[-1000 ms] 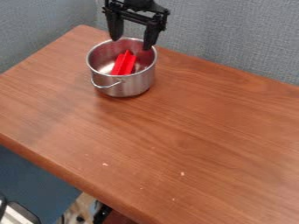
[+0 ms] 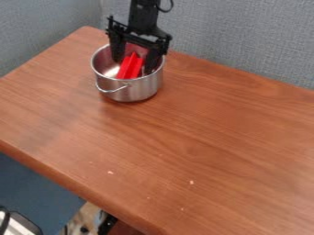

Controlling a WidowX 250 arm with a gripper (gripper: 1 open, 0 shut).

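A steel pot (image 2: 127,89) with a wire handle stands at the back left of the wooden table. Red objects (image 2: 130,66) lie inside it. My black gripper (image 2: 135,59) is lowered into the pot's mouth, open, its fingers to either side of the red objects. The fingertips are partly hidden by the red objects and the pot.
The wooden table (image 2: 208,156) is clear across its middle and right. Grey padded walls (image 2: 233,41) stand behind it, and some clutter lies on the floor at the lower left.
My gripper has moved down from above the pot into it, around the red objects. The pot has stayed where it was.
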